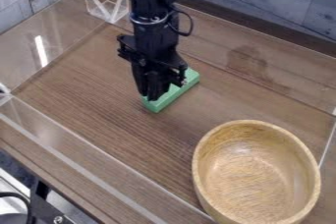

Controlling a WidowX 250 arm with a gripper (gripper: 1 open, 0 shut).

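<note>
The black robot gripper [147, 75] hangs down over the middle of the wooden table, directly above a green object [176, 90] lying flat there. The gripper's lower parts cover the left portion of the green object. Whether its fingers are open or shut on the object cannot be made out.
A large tan bowl [254, 169] takes up the lower right of the table. The front left and back right of the tabletop are bare. Grey panels line the back edge, and a black cable lies at the lower left corner.
</note>
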